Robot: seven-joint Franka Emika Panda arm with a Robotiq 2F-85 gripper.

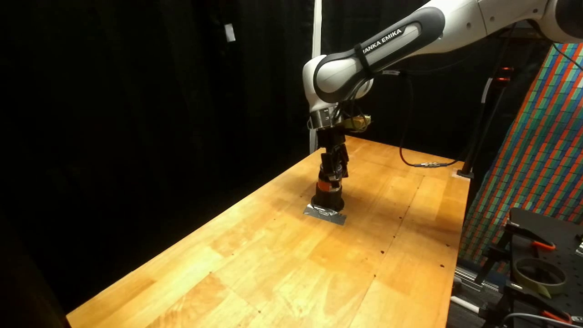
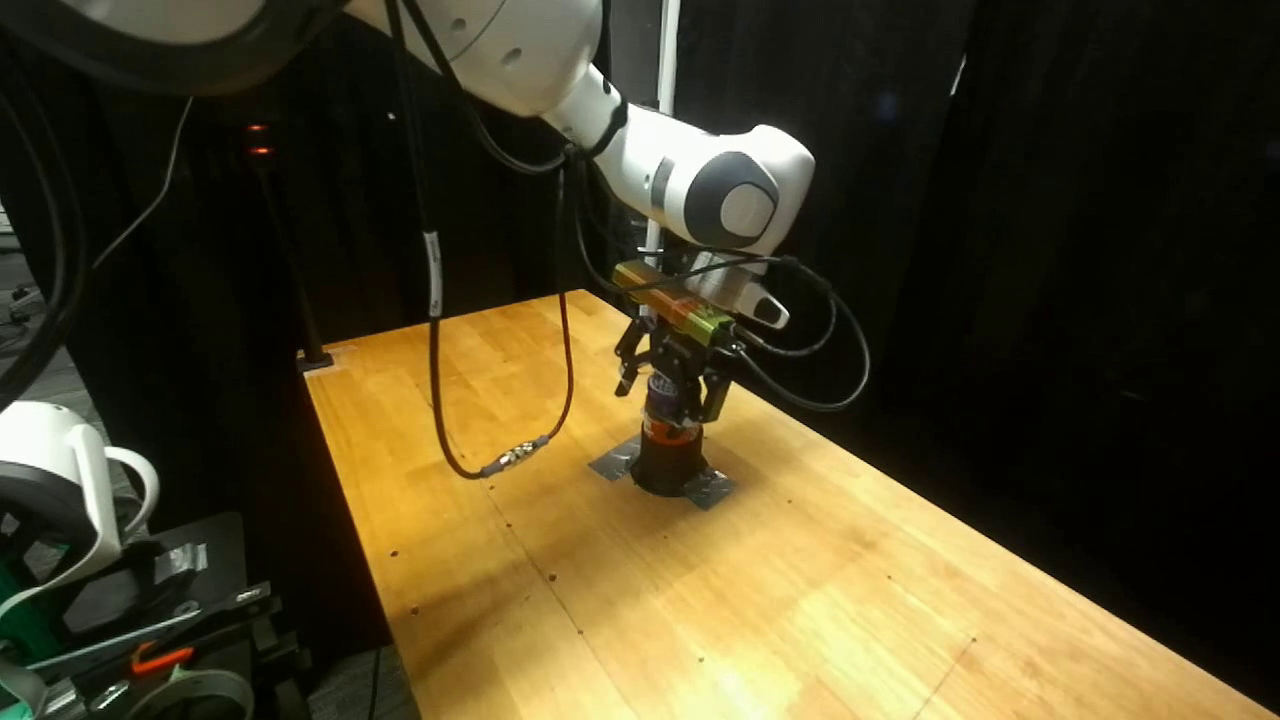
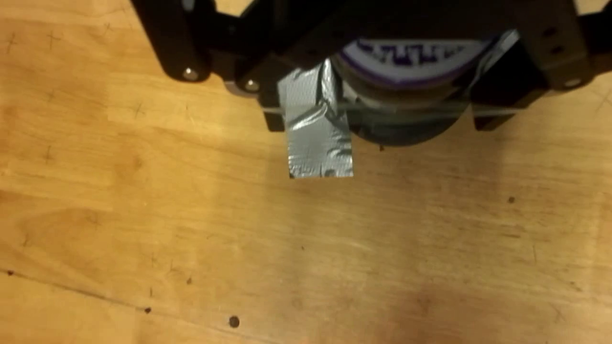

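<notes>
A dark jar with a purple lid and an orange label [image 2: 669,432] stands upright in a black round holder [image 2: 662,470]. Silver tape [image 1: 324,214] lies at the foot of this holder on the wooden table. My gripper [image 2: 672,386] points down over the jar, open, its fingers on either side of the lid. The wrist view shows the jar's white and purple lid [image 3: 410,66] partly covered by the gripper body. There, a clear gap separates the left finger [image 3: 275,119] from the jar; the right finger [image 3: 494,112] is close to it, and contact is unclear.
Most of the wooden table [image 1: 284,262] is bare. A black cable [image 2: 437,384] hangs in a loop beside the arm. Off the table's side stands a dark cart [image 1: 546,229] with clamps and a tape roll [image 1: 539,276]. Dark curtains surround the table.
</notes>
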